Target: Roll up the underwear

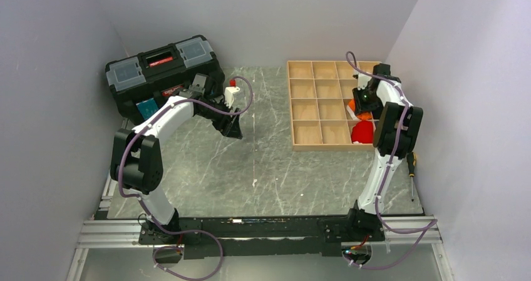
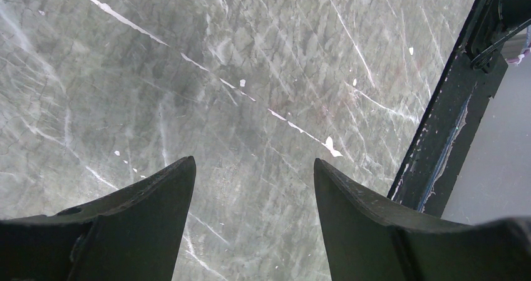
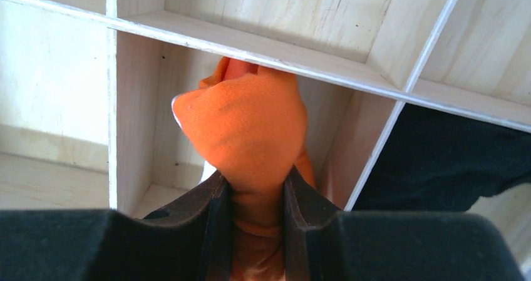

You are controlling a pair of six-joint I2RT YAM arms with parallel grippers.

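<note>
Orange underwear [image 3: 253, 124], bunched into a soft bundle with a bit of white at its side, lies in one compartment of the wooden organizer [image 1: 307, 148]. My right gripper is shut on the orange cloth, its dark fingers [image 3: 313, 224] pinching it from both sides. From above, only part of the orange bundle [image 1: 352, 107] shows beside that gripper [image 1: 362, 106]. My left gripper [image 1: 233, 131] hangs over the bare table; in the left wrist view its fingers [image 2: 156, 206] are spread, with nothing between them.
A red cloth item [image 1: 362, 132] fills the compartment nearer the front. Black cloth [image 3: 432, 162] lies in a neighbouring compartment. A black toolbox [image 1: 163, 74] stands at the back left and a screwdriver [image 1: 411, 168] at the right edge. The middle of the marble table [image 1: 250, 174] is clear.
</note>
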